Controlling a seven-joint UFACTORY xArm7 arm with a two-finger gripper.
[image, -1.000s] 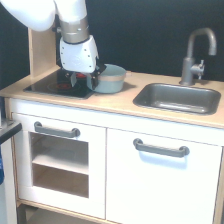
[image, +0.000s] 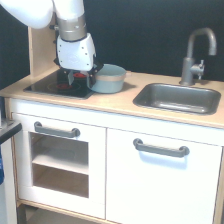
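Note:
A white robot arm reaches down from the top left, and my dark gripper (image: 82, 76) hangs low over the black cooktop (image: 55, 85). Just to its right, on the counter's left part, stands a grey-blue pot (image: 112, 80). The gripper's right side overlaps the pot in this view, so whether they touch cannot be told. Small reddish spots show by the gripper's fingers. The view is too coarse to tell how the fingers stand or whether anything is between them.
A sink (image: 178, 97) with a tall faucet (image: 192, 55) lies to the right. Below the wooden counter (image: 125, 103) are an oven-like cabinet door (image: 55, 131) with a window and a white cabinet door (image: 150, 185). Bare counter lies between pot and sink.
My arm and gripper have shifted slightly, by a small amount. The pot stands in about the same place. The lower part of the oven window looks brownish.

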